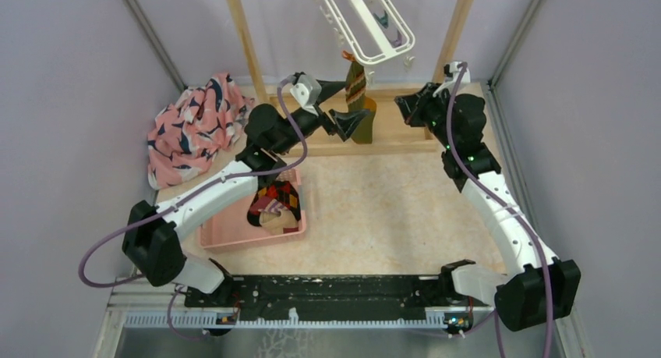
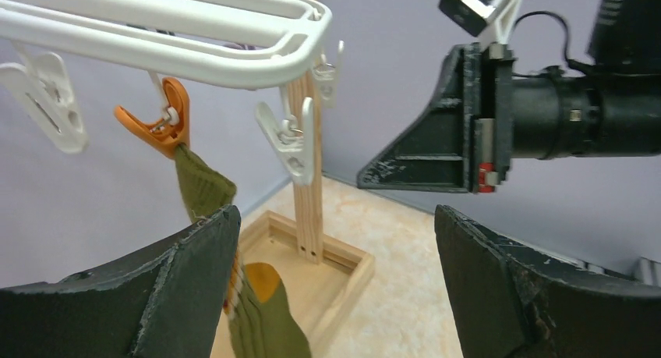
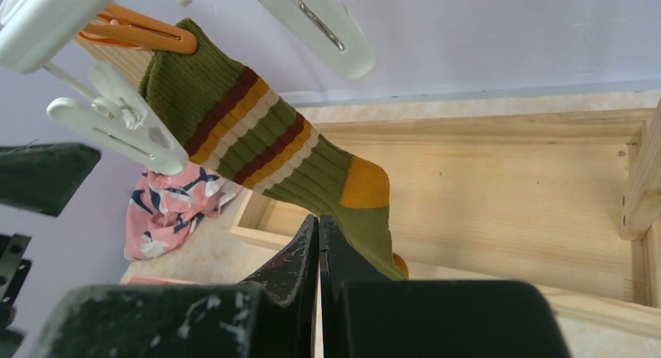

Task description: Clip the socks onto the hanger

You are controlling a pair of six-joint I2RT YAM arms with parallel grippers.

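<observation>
A striped olive sock (image 3: 288, 155) hangs from an orange clip (image 2: 173, 124) on the white clip hanger (image 1: 372, 38). My left gripper is open beside the sock, which shows between and behind its fingers in the left wrist view. My right gripper is shut, nothing seen between its fingertips, to the right of the sock in the top view. A white clip (image 2: 288, 143) hangs next to the orange one. More socks (image 1: 273, 210) lie in the pink basket (image 1: 226, 237).
A wooden frame (image 3: 499, 124) with upright posts stands at the back below the hanger. Patterned pink cloth (image 1: 191, 132) lies at the back left. The middle front of the table is clear.
</observation>
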